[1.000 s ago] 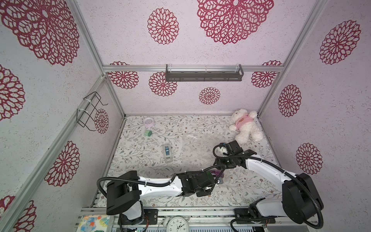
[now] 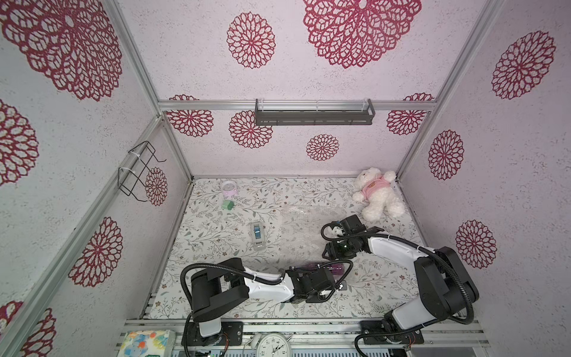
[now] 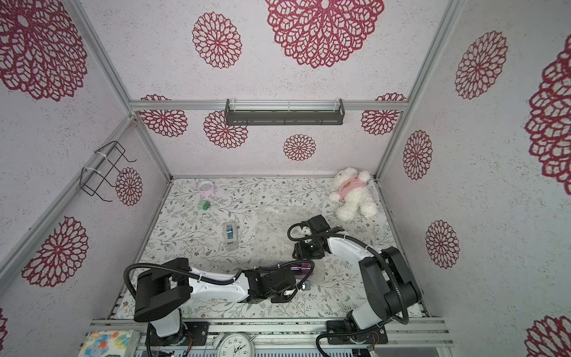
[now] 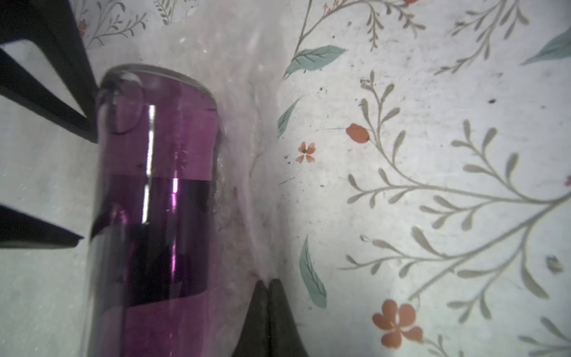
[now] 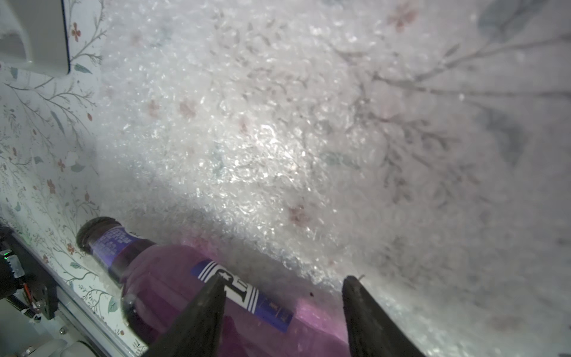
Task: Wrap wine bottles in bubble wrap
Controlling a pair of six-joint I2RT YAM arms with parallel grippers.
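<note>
A purple wine bottle (image 5: 172, 291) (image 4: 151, 250) lies on its side on a sheet of bubble wrap (image 5: 285, 148) spread over the front middle of the table (image 4: 446, 208). My left gripper is shut at the wrap's edge alongside the bottle's base, low over the table; whether film is between its tips I cannot tell. My right gripper is partly open above the bottle's body and the wrap, with nothing between its fingers. In the left wrist view its dark fingers reach in beside the bottle from the left.
A white teddy bear (image 2: 380, 199) lies at the back right. A small device (image 2: 257, 235) sits left of the wrap, with a green cube (image 2: 227, 205) and a pale tape roll (image 2: 229, 187) farther back. The left side of the table is mostly clear.
My left arm has moved right, toward the bottle's end, since a second ago. My right gripper has shifted left a little over the wrap.
</note>
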